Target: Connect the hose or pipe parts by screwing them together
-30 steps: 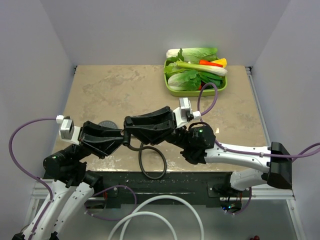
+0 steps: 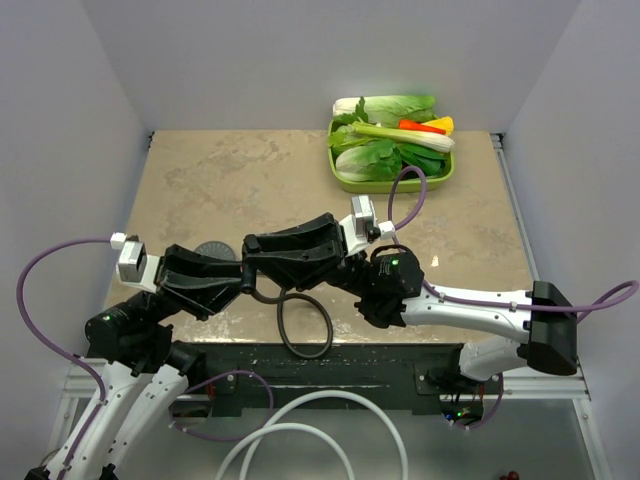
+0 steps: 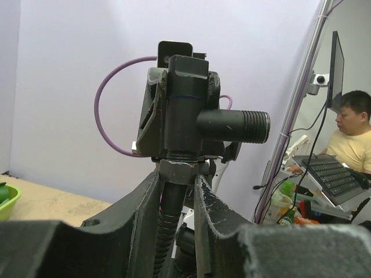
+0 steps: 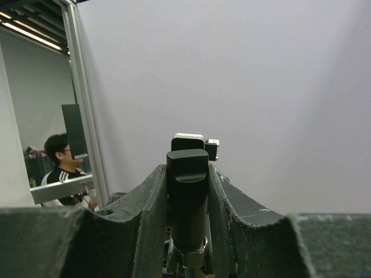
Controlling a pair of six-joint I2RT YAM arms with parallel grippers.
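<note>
Both grippers meet in mid-air over the front of the counter. My left gripper is shut on the nut end of a black hose (image 3: 167,231), which hangs down between its fingers. My right gripper is shut on a black fitting joined above that nut, with a threaded side branch (image 3: 240,124) sticking out sideways in the left wrist view. In the top view the hose loop (image 2: 305,352) hangs below the two grippers at the counter's front edge.
A green basket of vegetables (image 2: 362,184) stands at the back right. A dark round disc (image 2: 214,249) lies on the left of the counter (image 2: 210,170). White hose coils (image 2: 330,398) are below the front edge. Walls close in the sides and back.
My right gripper and arm have shifted slightly to the left over the last second. The left arm looks almost unmoved.
</note>
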